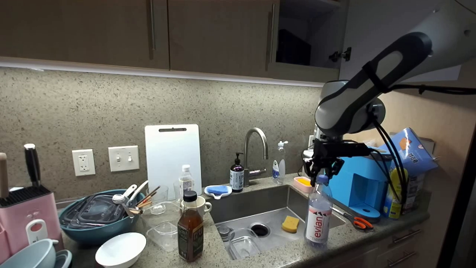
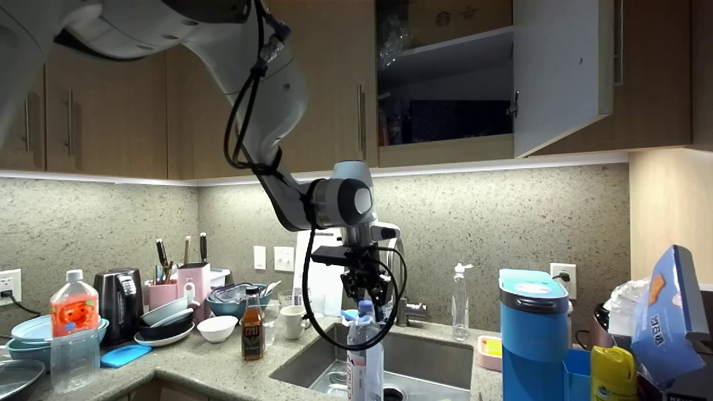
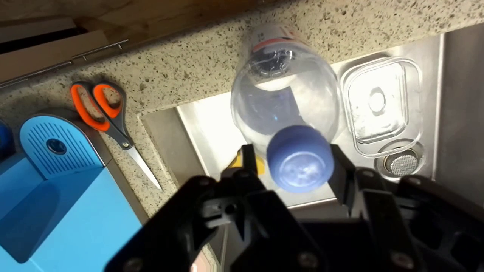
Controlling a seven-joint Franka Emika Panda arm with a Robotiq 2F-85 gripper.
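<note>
A clear evian bottle with a blue cap stands upright on the counter's front edge, beside the sink. My gripper is over its top, with a finger on either side of the cap. The fingers are part open: a gap shows between the cap and the left finger, while the right one looks close to or against the cap. In exterior view 2 the bottle stands below the gripper, and a black cable loop crosses in front of it.
The sink holds a yellow sponge and a clear container. Orange-handled scissors and a blue machine are right of the bottle. A tea bottle stands left of the sink. One upper cabinet door hangs open.
</note>
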